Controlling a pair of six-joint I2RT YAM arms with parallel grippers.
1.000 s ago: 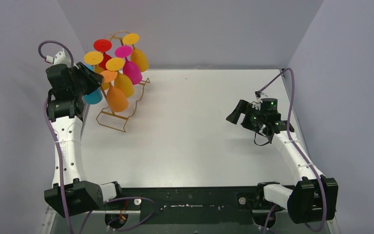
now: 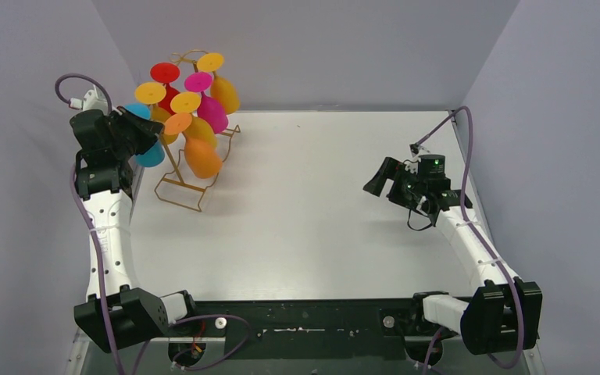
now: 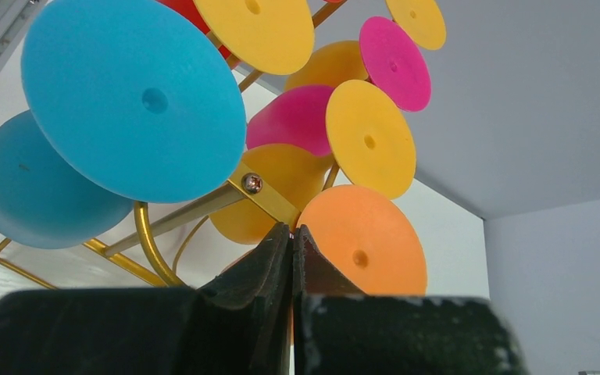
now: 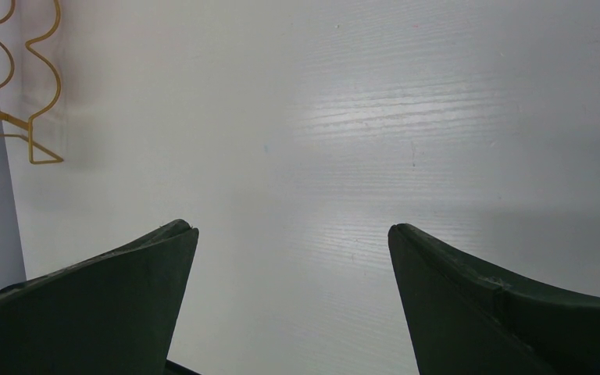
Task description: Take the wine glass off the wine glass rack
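Several coloured wine glasses hang upside down, bases up, on a gold wire rack (image 2: 180,183) at the back left. Nearest the front on the right side is the orange glass (image 2: 202,158), its bowl tilted a little outward. My left gripper (image 2: 158,127) is beside the rack, at the blue glass (image 2: 149,155) and close to the orange base. In the left wrist view its fingertips meet with nothing between them, right at the edge of the orange base (image 3: 367,242); whether they touch it, I cannot tell. Far off on the right, my right gripper (image 2: 380,186) stands open and empty over the table.
The other glasses, such as the magenta glass (image 2: 212,116), the red glass (image 2: 169,95) and the yellow glass (image 2: 224,94), crowd the rack. A grey wall stands close on the left. The middle of the white table (image 2: 297,211) is clear.
The orange glass has swung to the right, its bowl shifting outward. My left gripper has drawn slightly left and its fingers look closer together. The right arm has not moved.
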